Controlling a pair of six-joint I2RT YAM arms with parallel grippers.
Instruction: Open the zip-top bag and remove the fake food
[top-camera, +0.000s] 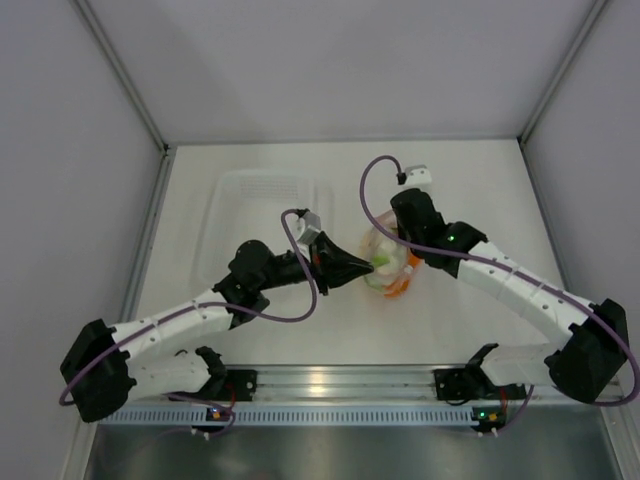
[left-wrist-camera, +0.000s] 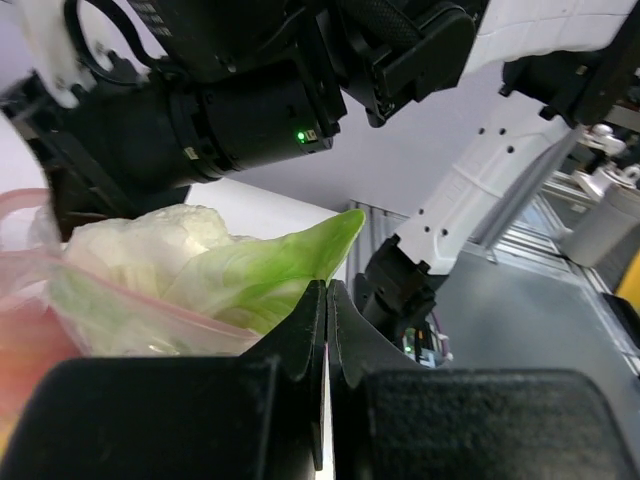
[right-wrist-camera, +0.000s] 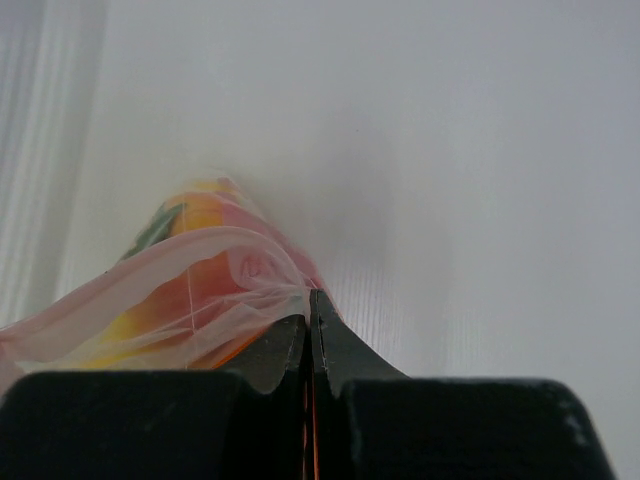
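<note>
The clear zip bag (top-camera: 385, 270) of fake food lies right of centre, between both grippers. My left gripper (top-camera: 370, 266) is shut at its near left side; in the left wrist view a pale green leaf (left-wrist-camera: 300, 250) rises from the open bag, touching or just behind the shut tips (left-wrist-camera: 326, 288). I cannot tell if it is pinched. My right gripper is shut at the bag's pink film rim (right-wrist-camera: 200, 240), which appears caught at its fingertips. Yellow, green and red contents show through the film. In the top view the right gripper is hidden behind its wrist.
A white plastic bin (top-camera: 225, 215) sits on the left of the white table. Free table surrounds the bag at back right and front. Walls border the back and sides.
</note>
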